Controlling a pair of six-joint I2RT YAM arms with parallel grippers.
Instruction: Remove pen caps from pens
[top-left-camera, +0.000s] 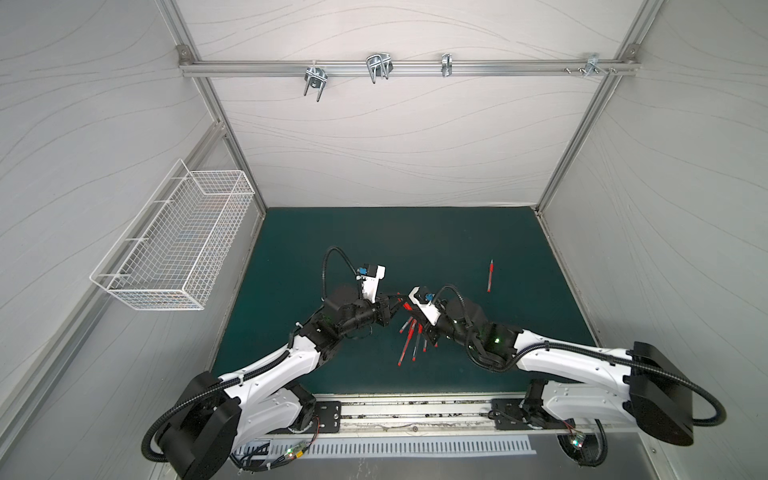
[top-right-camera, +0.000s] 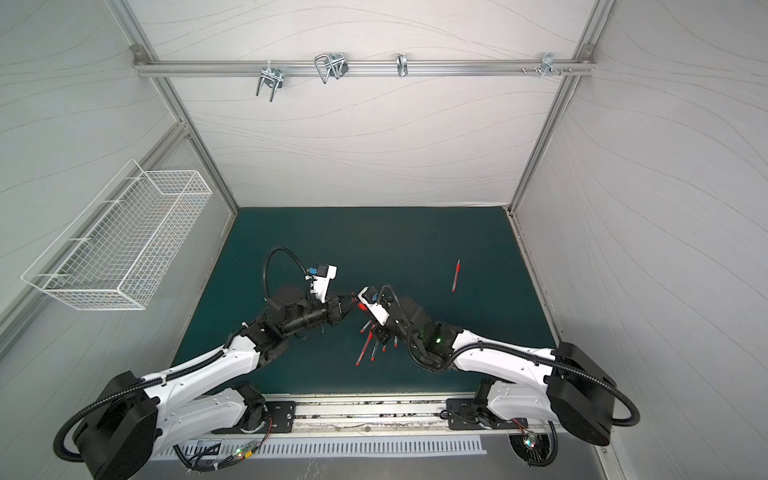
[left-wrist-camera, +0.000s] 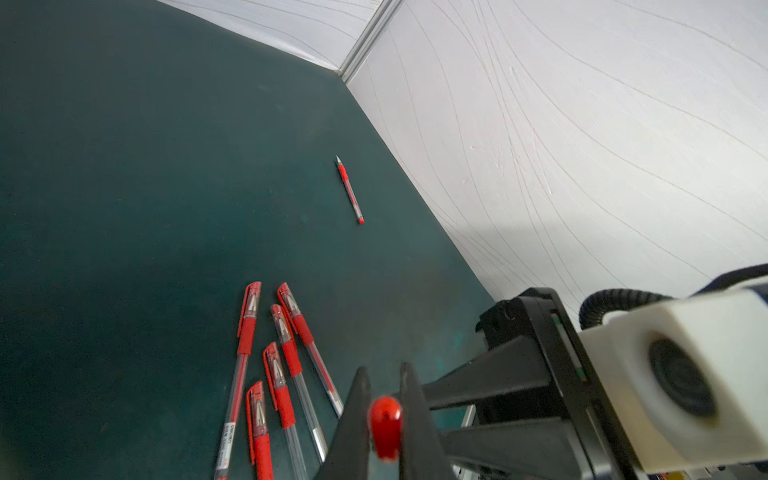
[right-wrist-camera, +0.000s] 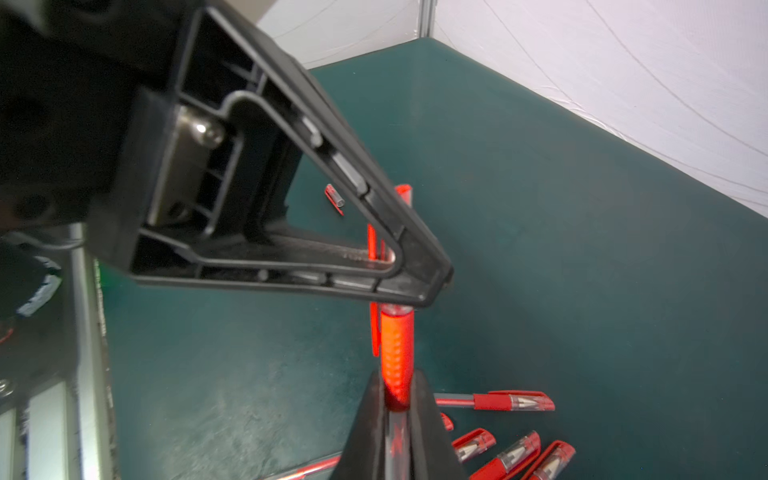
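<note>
A red pen (right-wrist-camera: 397, 352) hangs between my two grippers above the table, its red cap (left-wrist-camera: 385, 428) pointing at the left wrist camera. On the cap, my left gripper is shut. Farther along, my right gripper has a finger on either side of the clear barrel just below the red grip; whether they press on it cannot be told. The cap still covers the tip end, its clip visible beside the left finger (right-wrist-camera: 416, 268). Several capped pens (left-wrist-camera: 288, 340) lie fanned on the table beneath.
An uncapped pen (left-wrist-camera: 349, 190) lies alone at the table's right side. A loose red cap (right-wrist-camera: 334, 196) rests on the green table (top-left-camera: 320, 228). The wire basket (top-left-camera: 188, 240) is fixed on the left wall. Most of the table's back is clear.
</note>
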